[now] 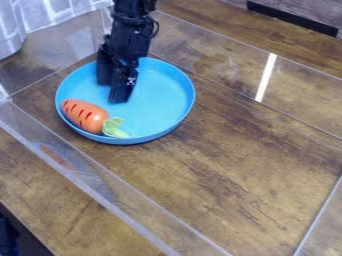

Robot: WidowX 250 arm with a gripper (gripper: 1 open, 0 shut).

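Note:
My black gripper [118, 72] reaches down from the top of the view over the back left part of a round blue plate [154, 108], its fingers low over the plate. Whether they are open or shut is unclear, as they are dark and overlap. An orange toy carrot [83, 115] with red stripes and pale green leaves lies on the front left of the plate, apart from the gripper.
The wooden table [227, 190] is clear to the right and front. Clear plastic panels run along the left and right edges. A whitish translucent object [20, 20] sits at the top left.

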